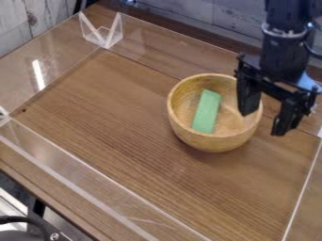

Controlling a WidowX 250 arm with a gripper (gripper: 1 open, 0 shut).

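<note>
A tan round bowl (231, 138) sits on the wooden table (113, 160), right of centre, holding a green block (208, 112) on its left side. My black gripper (268, 113) hangs at the upper right, over and just beside the bowl's right rim, open, its fingers spread and pointing down. Whether it touches the rim I cannot tell.
A clear V-shaped piece (101, 31) stands at the back left near the table's far edge. The left and front of the table are otherwise clear. A dark cable or part shows at the lower left corner.
</note>
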